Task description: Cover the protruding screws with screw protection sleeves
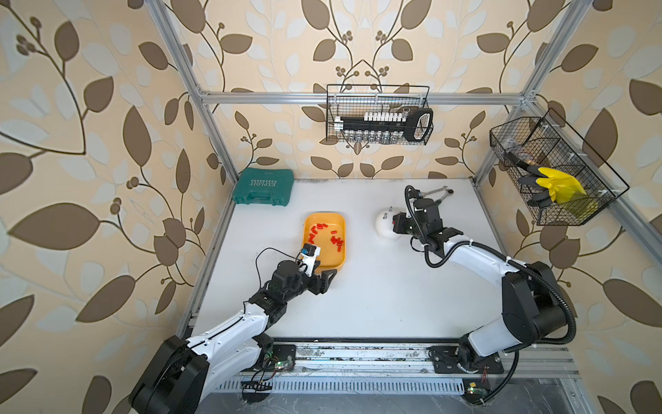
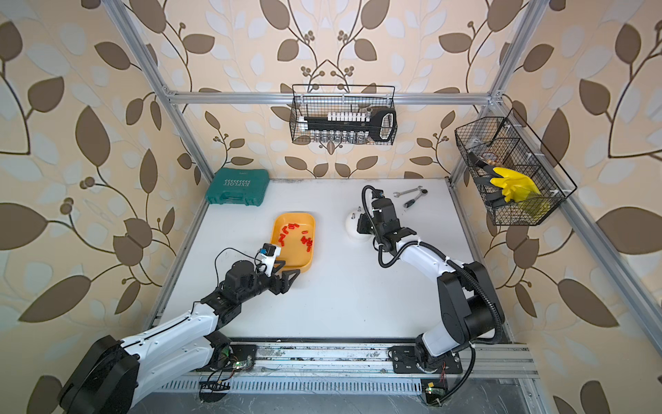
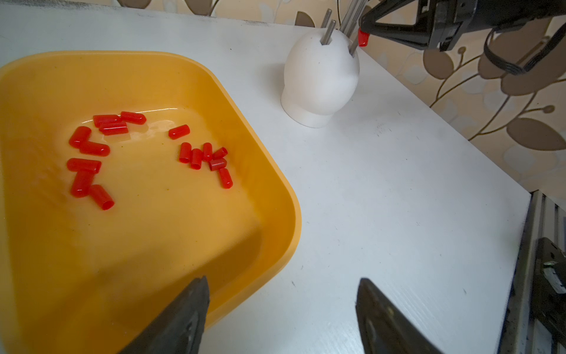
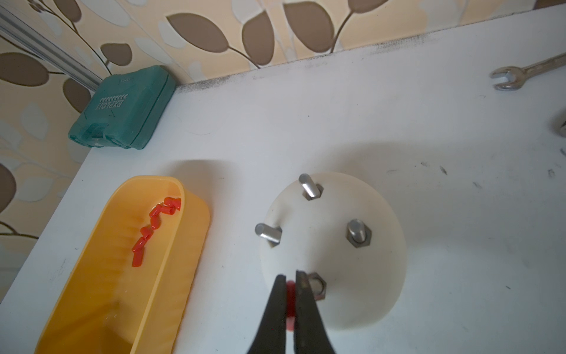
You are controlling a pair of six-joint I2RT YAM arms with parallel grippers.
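A white rounded fixture (image 3: 318, 79) stands on the table with several metal screws pointing out of its top, such as one at the upper middle (image 4: 309, 187) and one at the left (image 4: 268, 233); none of these visible ones is covered. My right gripper is shut on a red sleeve (image 3: 363, 37), holding it at the fixture's edge beside a screw. Red sleeves (image 3: 85, 165) lie scattered in the orange tray (image 3: 277, 177). My left gripper is open and empty over the tray's right edge at its near end.
A green case (image 4: 121, 109) sits at the back left, wrenches (image 4: 518, 76) at the back right. Wire baskets (image 1: 375, 117) hang on the frame. The front middle of the table is clear.
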